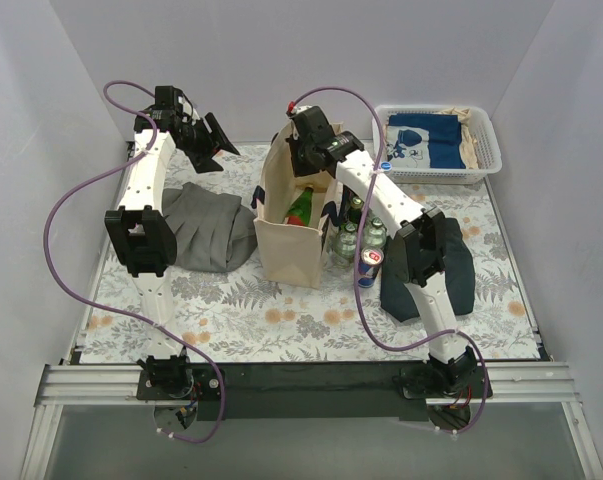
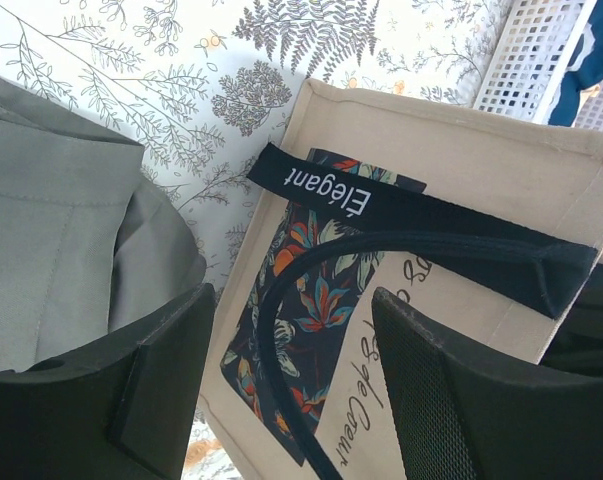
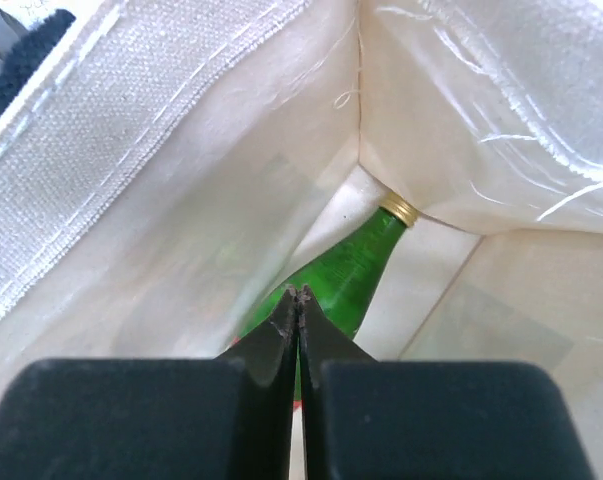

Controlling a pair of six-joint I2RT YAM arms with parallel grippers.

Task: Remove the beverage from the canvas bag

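The canvas bag (image 1: pixel 289 256) stands upright and open at mid-table. Inside, a green bottle (image 3: pixel 356 262) with a gold cap lies slanted on the bag's floor; in the top view the bottle (image 1: pixel 301 207) shows through the mouth. My right gripper is shut, with nothing visible between its fingers, and from above this gripper (image 1: pixel 293 166) hangs over the bag's mouth. The lower end of the bottle is covered by those fingers in the right wrist view. Off to the bag's left, my left gripper is open and empty, facing the bag's printed side and dark handle (image 2: pixel 271 330).
Several bottles and a blue can (image 1: pixel 369 266) crowd the bag's right side. A grey bag (image 1: pixel 209 230) lies flat to the left, a dark one (image 1: pixel 449 275) to the right. The white basket (image 1: pixel 489 150) is at the back right. Clear tablecloth spreads in front.
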